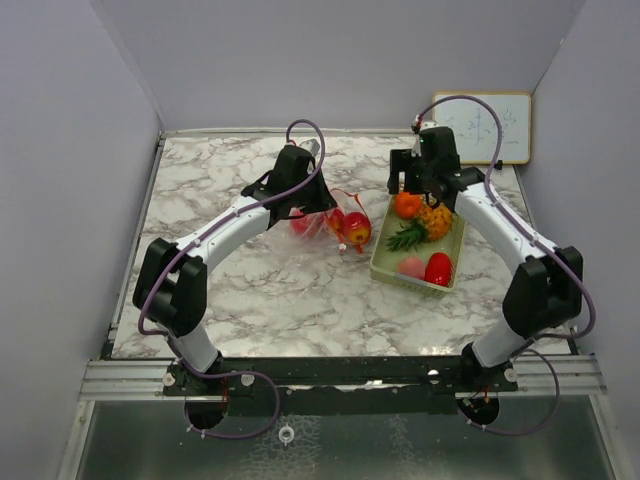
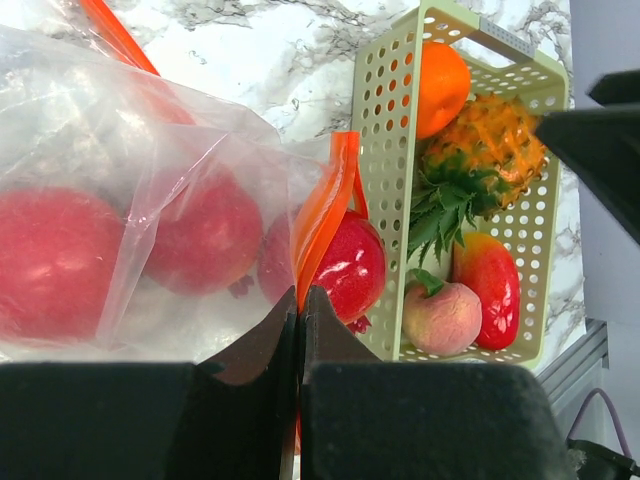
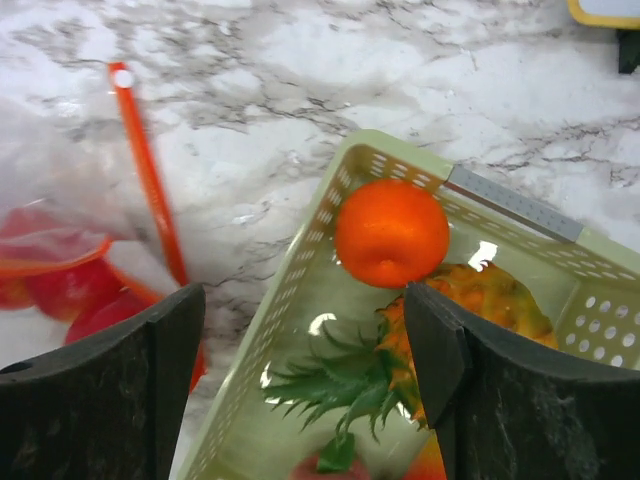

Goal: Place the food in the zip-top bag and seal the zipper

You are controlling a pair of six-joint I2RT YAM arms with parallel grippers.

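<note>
The clear zip bag (image 2: 225,135) lies open toward the basket. My left gripper is shut on its orange-edged rim (image 2: 318,225), a thin strip between the fingers. Inside the film are red pomegranates (image 2: 205,232); another pomegranate (image 2: 355,265) sits at the bag's mouth, partly uncovered, close to the basket wall. The green basket (image 1: 462,235) holds an orange fruit (image 3: 392,232), a pineapple (image 1: 436,222), a peach (image 2: 440,318) and a red mango (image 2: 487,290). Above the basket's far left part, my right gripper is open with nothing between its fingers.
A whiteboard (image 1: 485,118) stands at the back right. Bare marble table (image 1: 260,310) spreads in front of the bag and to its left. Grey walls (image 1: 60,200) flank the table.
</note>
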